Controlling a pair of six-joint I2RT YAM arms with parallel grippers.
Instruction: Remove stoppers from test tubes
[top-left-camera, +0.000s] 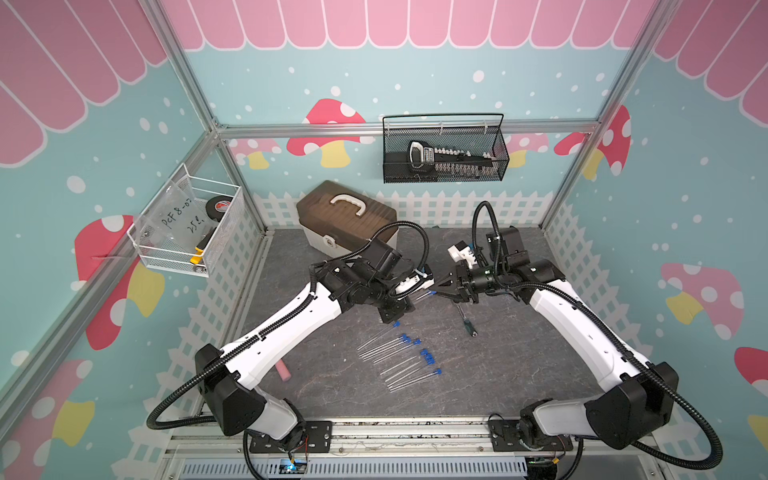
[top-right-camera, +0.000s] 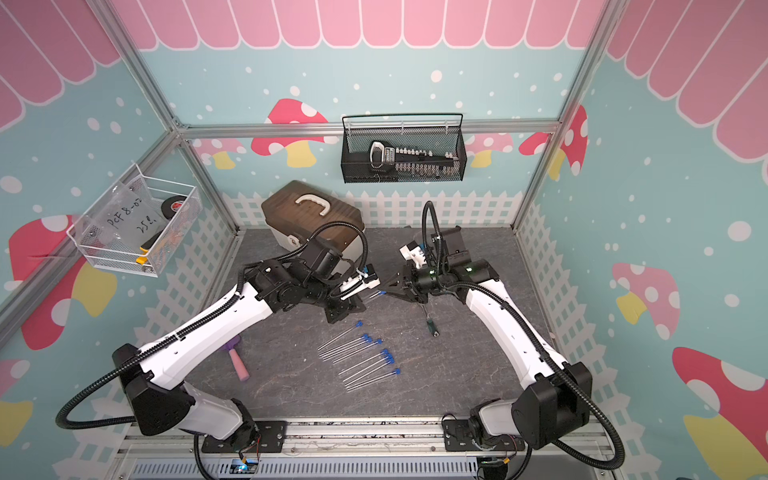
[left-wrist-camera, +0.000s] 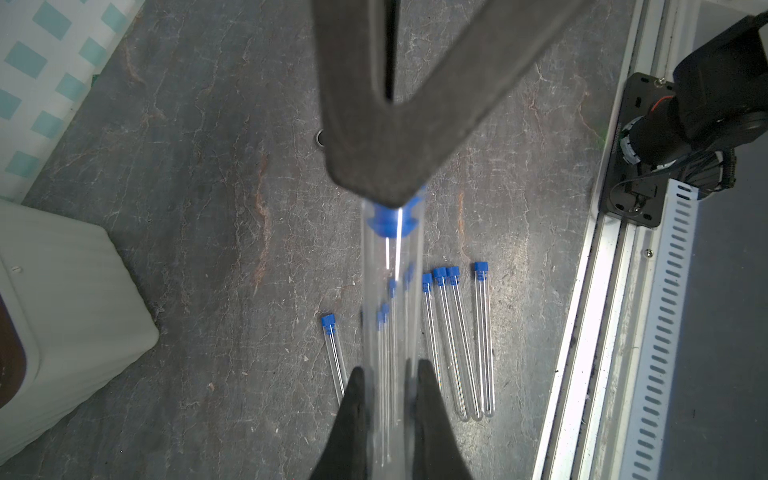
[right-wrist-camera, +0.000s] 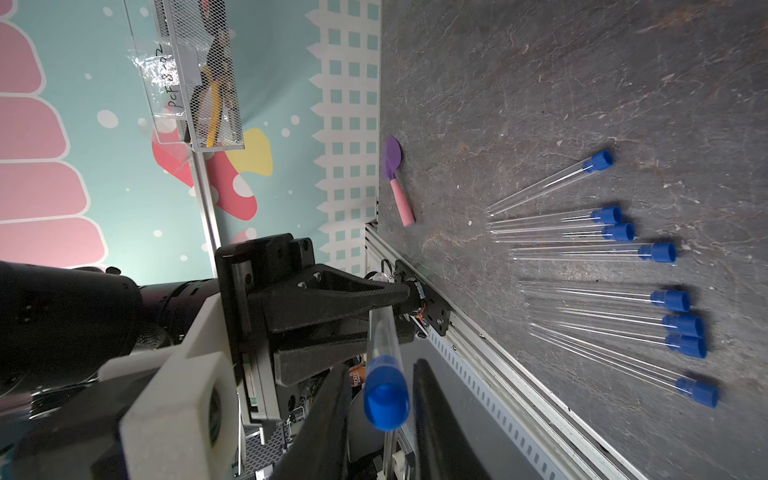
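Note:
A clear test tube (left-wrist-camera: 392, 320) is held in my left gripper, which is shut on its body. Its blue stopper (right-wrist-camera: 386, 396) points toward the right arm. My right gripper has its fingers part open on either side of this stopper, with a narrow gap visible beside it. From the left wrist, one right finger (left-wrist-camera: 384, 136) covers part of the stopper. Several more tubes with blue stoppers (right-wrist-camera: 660, 252) lie on the table below, all capped.
The grey table (top-left-camera: 512, 360) is clear to the right of the tubes. A ratchet wrench (top-left-camera: 469, 324) lies under the right gripper. Behind the left arm stands a brown-lidded toolbox (top-left-camera: 344, 216); a pink-handled spoon (right-wrist-camera: 401, 196) lies at the left.

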